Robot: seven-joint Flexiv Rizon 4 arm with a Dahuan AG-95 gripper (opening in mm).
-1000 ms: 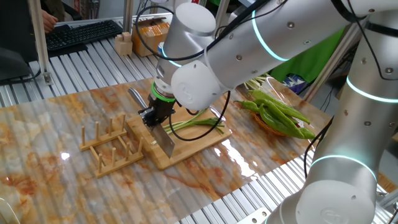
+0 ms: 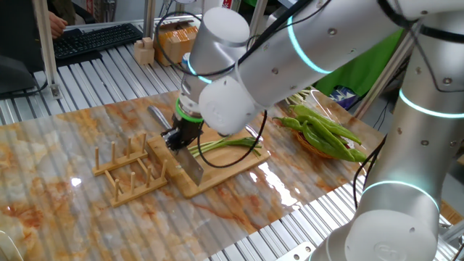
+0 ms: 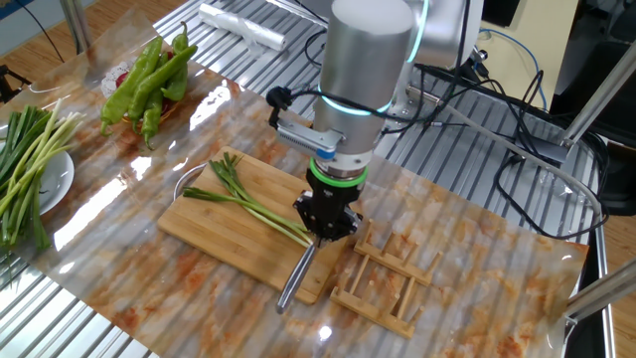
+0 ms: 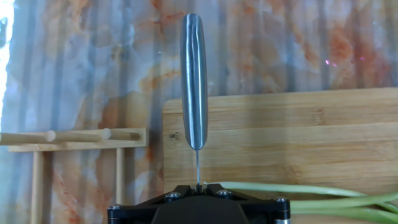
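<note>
A knife with a broad blade and a steel handle is held edge-on over the cutting board. My gripper is shut on the top of the blade, just beyond the handle, which sticks out free. Green onions lie across the board, and their pale ends run close to the gripper and blade. From exterior view 1, the blade reaches down to the board near its left end; whether its edge touches the wood I cannot tell. In exterior view 2 the gripper hides most of the blade.
Right beside the board's end stands a wooden peg rack. Green peppers fill a basket on the board's other side, and a plate with more green onions lies farther off. Bare marbled tabletop surrounds the rack.
My arm has shifted slightly, and the knife with it; the blade appears a little lower against the board. The board, onions and rack look unmoved.
</note>
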